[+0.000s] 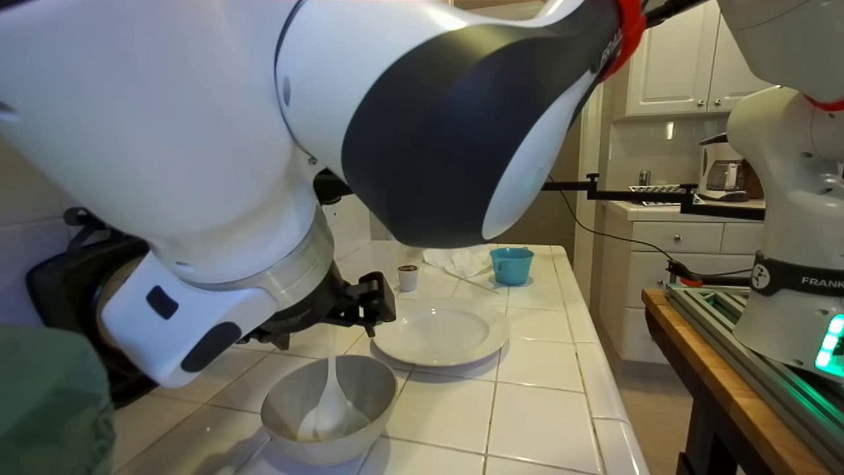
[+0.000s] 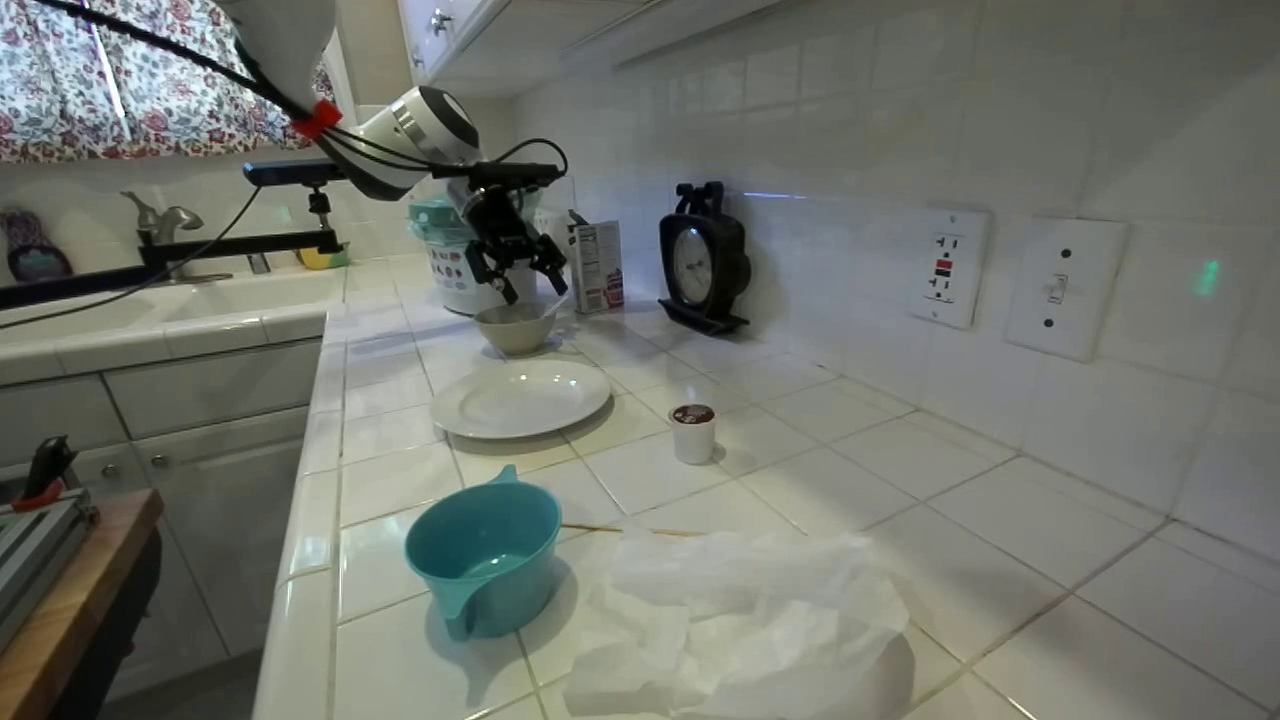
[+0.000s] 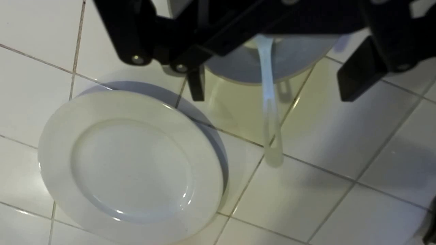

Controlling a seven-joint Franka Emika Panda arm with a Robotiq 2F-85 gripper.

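My gripper stands open above the counter, its two black fingers wide apart and nothing held between them. A white spoon (image 3: 267, 85) rests in the grey bowl (image 1: 281, 404), its scoop inside and its handle leaning out over the rim. In the wrist view the handle shows between and below my fingers; whether they are level with it I cannot tell. The gripper's body covers most of the bowl there. In the second exterior view the gripper (image 2: 524, 282) hangs just above the bowl (image 2: 516, 330). A white round plate (image 3: 61, 155) lies beside the bowl.
Farther along the counter are a small white cup (image 2: 693, 438), a teal cup (image 2: 486, 564) and crumpled white paper (image 2: 744, 636). A black clock (image 2: 704, 258), a box (image 2: 596, 266) and a lidded container (image 2: 453, 274) stand around the bowl. Bare tiles (image 1: 538, 404) lie along the front edge.
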